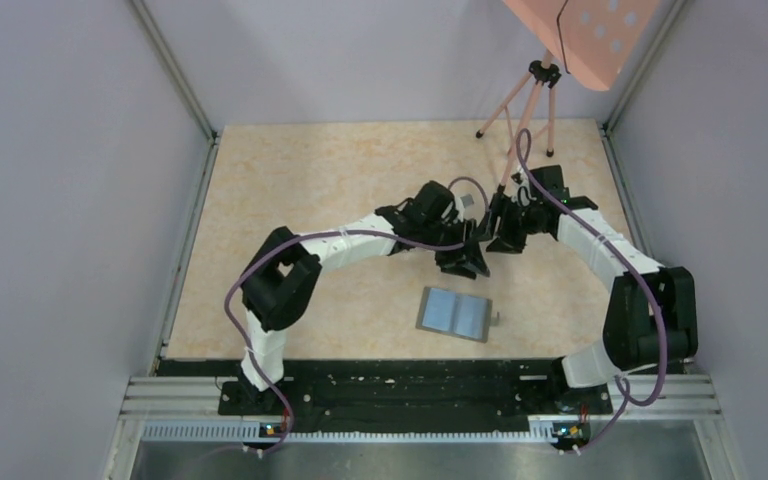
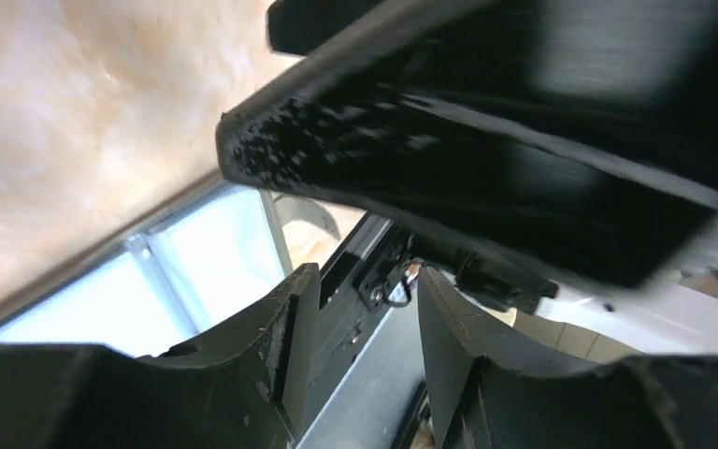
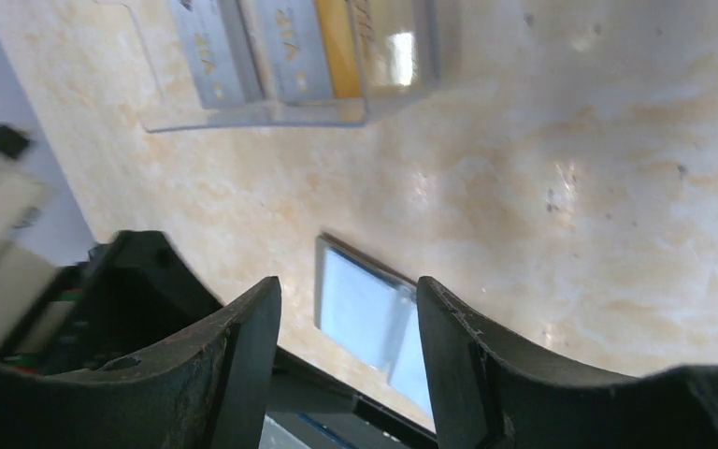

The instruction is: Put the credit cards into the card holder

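Observation:
The card holder (image 1: 455, 312) lies open and flat near the table's front, two pale blue panels in a grey border. Part of the holder (image 2: 220, 248) shows in the left wrist view. My left gripper stands open just behind it, nothing between its fingers. Close by on the right is my right gripper, also open and empty. Several cards (image 3: 292, 47) stand in a clear box (image 3: 243, 115) at the top of the right wrist view; in the top view the left arm mostly hides that box. I see no loose card.
The two grippers are very close together, and a dark arm part (image 2: 430, 140) crosses the left wrist view. A pink tripod (image 1: 528, 110) stands at the back right. The left side of the table (image 1: 300, 180) is clear.

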